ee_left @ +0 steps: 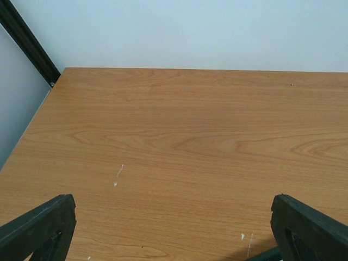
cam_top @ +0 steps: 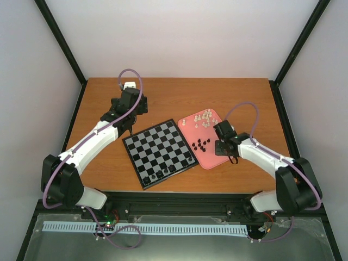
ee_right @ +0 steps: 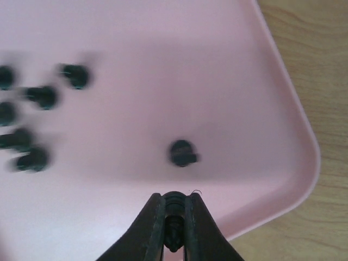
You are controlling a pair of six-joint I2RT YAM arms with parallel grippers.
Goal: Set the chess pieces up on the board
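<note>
A black chess piece [ee_right: 174, 231] is pinched between the fingertips of my right gripper, held over the pink tray [ee_right: 239, 65]. Above it in the right wrist view, one black piece [ee_right: 182, 153] lies alone on the tray, and several more black pieces [ee_right: 33, 159] lie at the left, blurred. The chessboard [cam_top: 157, 149] carries several dark pieces [cam_top: 159, 174] along its near edge. White pieces [cam_top: 205, 115] are grouped at the tray's far end. My left gripper stands open with nothing between its fingers, away from the board.
The board and the tray lie side by side, almost touching. Bare wooden table [cam_top: 179, 89] is free behind both and under the left gripper. Black frame posts and walls bound the table's sides.
</note>
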